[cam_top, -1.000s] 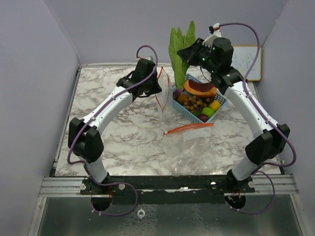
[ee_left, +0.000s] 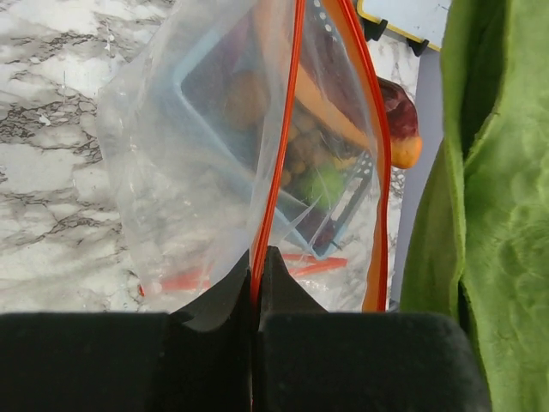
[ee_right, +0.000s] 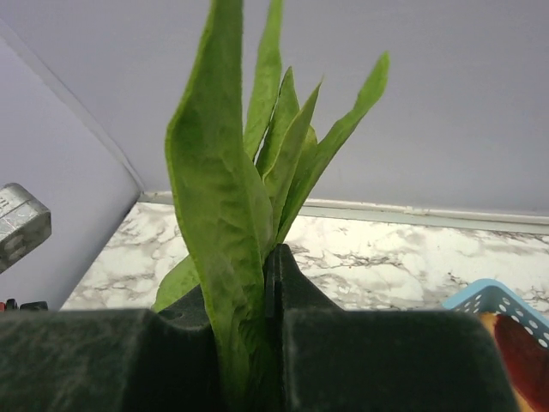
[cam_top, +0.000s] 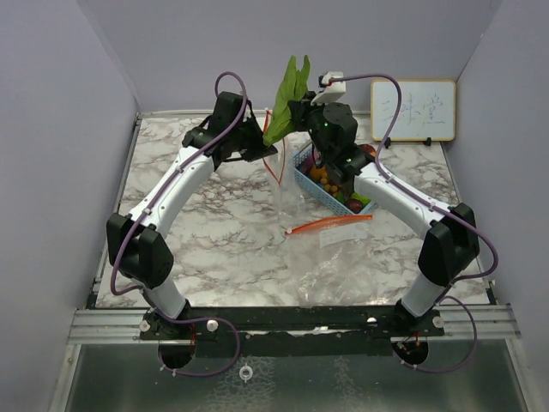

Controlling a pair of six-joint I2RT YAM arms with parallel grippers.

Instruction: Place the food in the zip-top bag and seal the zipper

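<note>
A clear zip bag with orange zipper (ee_left: 280, 163) hangs from my left gripper, shut on its rim; its mouth gapes. My right gripper is shut on a bunch of long green leaves (ee_right: 214, 189), held upright above the bag's mouth, very near my left gripper in the top view (cam_top: 292, 94). In the left wrist view the leaves fill the right side. Right of the bag lies a blue basket (cam_top: 317, 193) of produce, partly hidden by the right arm.
Another flat bag (cam_top: 330, 262) with orange zipper lies at the front centre. A whiteboard (cam_top: 413, 110) stands at back right. The marble table is clear on the left.
My right gripper has moved left with the leaves, which now tilt over the bag's mouth. My left gripper has moved slightly left with the bag.
</note>
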